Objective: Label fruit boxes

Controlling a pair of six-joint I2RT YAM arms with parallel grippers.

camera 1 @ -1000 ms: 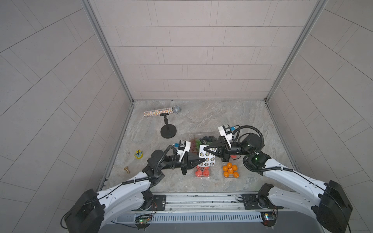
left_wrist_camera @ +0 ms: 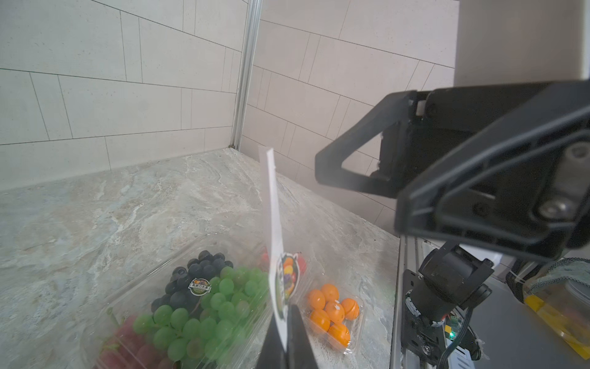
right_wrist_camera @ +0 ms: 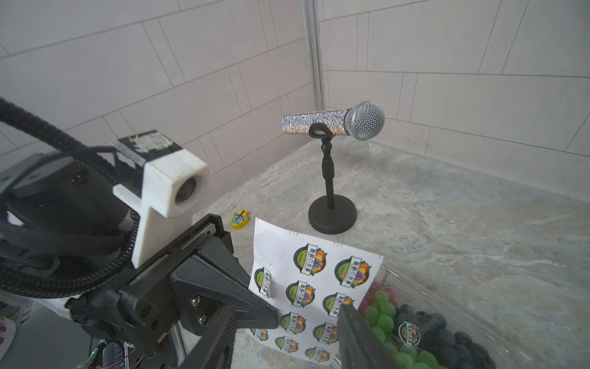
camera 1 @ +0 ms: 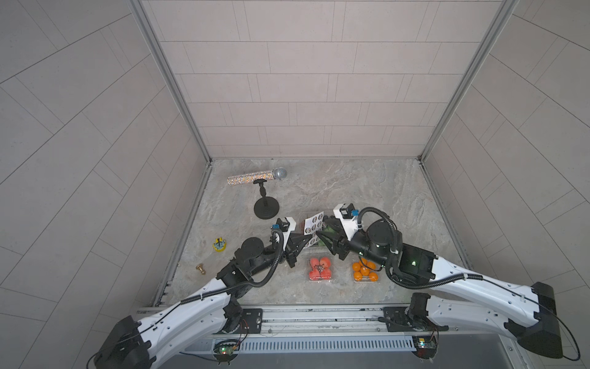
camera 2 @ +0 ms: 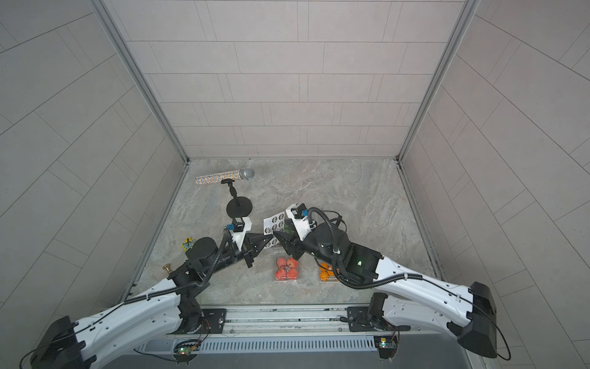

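Note:
A white sticker sheet with fruit logos stands upright in the shut fingers of my left gripper, seen edge-on in the left wrist view. My right gripper is close in front of it, part open; whether it touches the sheet is unclear. Behind and below is a clear box of red, green and dark grapes (left_wrist_camera: pixel 224 301) with a label (left_wrist_camera: pixel 199 286) on it. A box of oranges (left_wrist_camera: pixel 332 313) sits at the right, and a box of red fruit (camera 1: pixel 320 268) at the front middle.
A microphone (right_wrist_camera: pixel 365 121) on a black stand (right_wrist_camera: pixel 332 215) stands at the back left. A yellow item (camera 1: pixel 219 244) and a small brass item (camera 1: pixel 200 268) lie at the left. The back right of the table is clear.
The sheet has moved down and back, turning in my left gripper. My right arm has turned and shifted, its gripper now angled differently at the sheet's right side.

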